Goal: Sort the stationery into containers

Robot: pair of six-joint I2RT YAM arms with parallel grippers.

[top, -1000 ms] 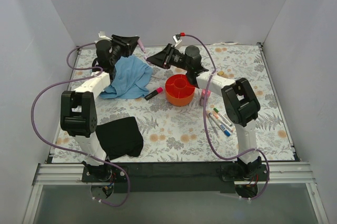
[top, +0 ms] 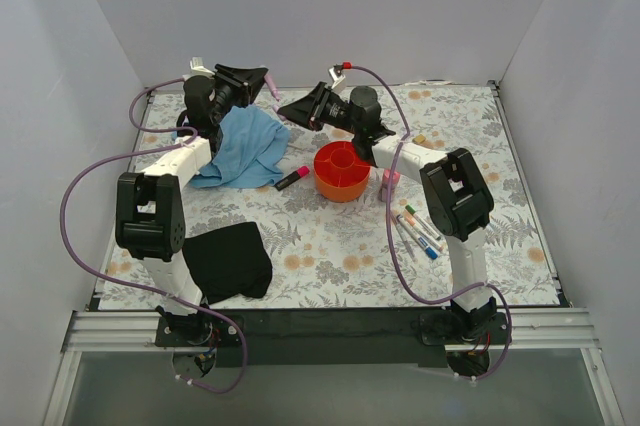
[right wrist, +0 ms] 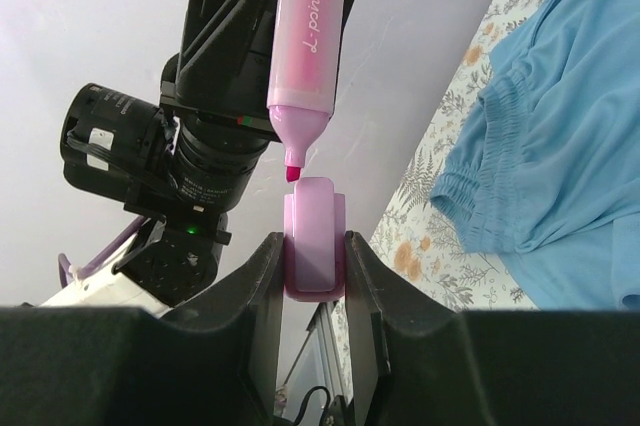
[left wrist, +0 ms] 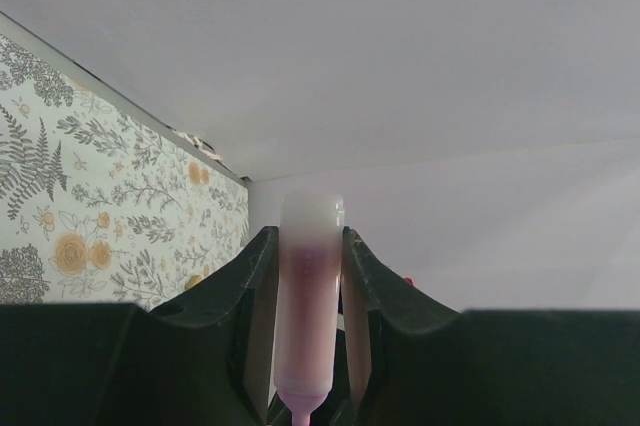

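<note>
Above the back of the table my left gripper (top: 262, 79) is shut on a pink marker (right wrist: 308, 41), whose pink tip points down. Just beneath that tip, in the right wrist view, a pink cap (right wrist: 313, 231) sits between the fingertips of my right gripper (top: 287, 111), which is shut on it. An orange divided container (top: 342, 187) stands at table centre. A black marker with pink cap (top: 292, 177) lies left of it; several markers (top: 425, 237) lie to its right, and a pink object (top: 389, 182) stands beside it.
A blue cloth (top: 240, 151) lies at the back left and a black cloth (top: 228, 262) at the front left. The patterned table (top: 330, 266) is clear at front centre. Walls surround the back and sides.
My left gripper has shifted very slightly to the right with the pink marker since a second ago. The right gripper looks nearly unchanged.
</note>
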